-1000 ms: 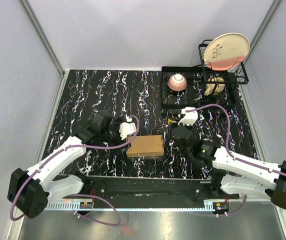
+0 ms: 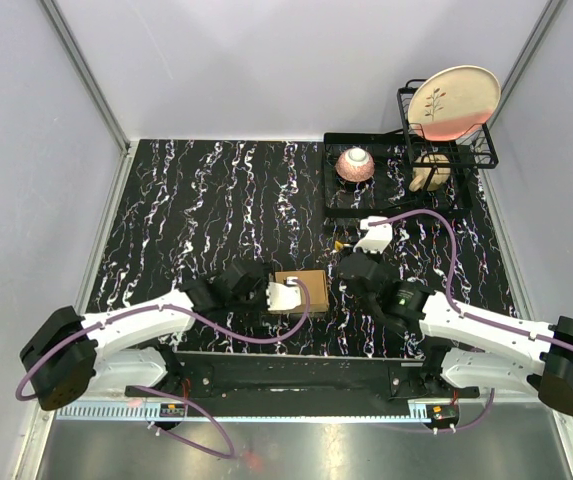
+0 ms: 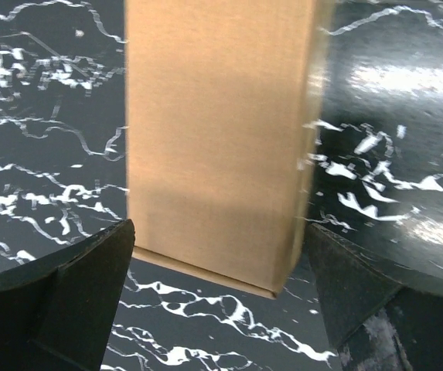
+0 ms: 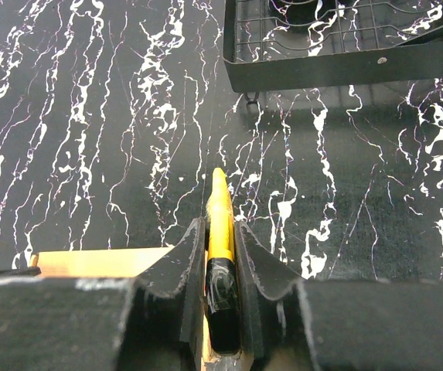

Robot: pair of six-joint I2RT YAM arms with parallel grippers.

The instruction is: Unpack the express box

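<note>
On the dark marbled table lies a closed brown cardboard box [image 2: 311, 289], partly covered by the left arm in the top view. My left gripper is open above it, and the near end of the box [image 3: 213, 139] shows between the spread fingers, which look clear of it. My right gripper is shut on a yellow and black tool [image 4: 221, 220], perhaps a box knife, its yellow tip pointing away from me. That tool stands to the right of the box, whose edge [image 4: 97, 263] shows at the lower left of the right wrist view.
At the back right stands a black dish rack [image 2: 411, 213] with a pink bowl [image 2: 354, 168] in it and a large plate [image 2: 454, 103] on its upper tier. The back left of the table is clear.
The left arm has swung right and toward the front, from the box's left end to over the box. The box lies in the same place; the right arm has hardly moved.
</note>
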